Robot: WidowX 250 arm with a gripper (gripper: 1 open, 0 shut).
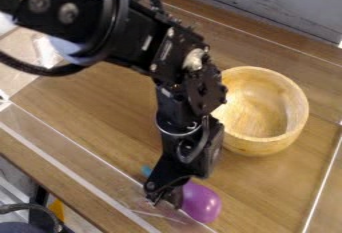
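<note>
My black gripper [170, 185] reaches down to the front of the wooden counter, its fingertips at the left part of a purple object [201, 205], likely rounded like an eggplant. A small teal bit shows just left of the fingers. Whether the fingers are closed on the purple object cannot be seen clearly. Behind the gripper, to its right, stands a light wooden bowl [271, 104], empty as far as it shows, partly hidden by the arm.
The counter [80, 127] is clear to the left of the arm. Its front edge runs along the lower left, with cables and dark items beyond. A grey wall stands at the back.
</note>
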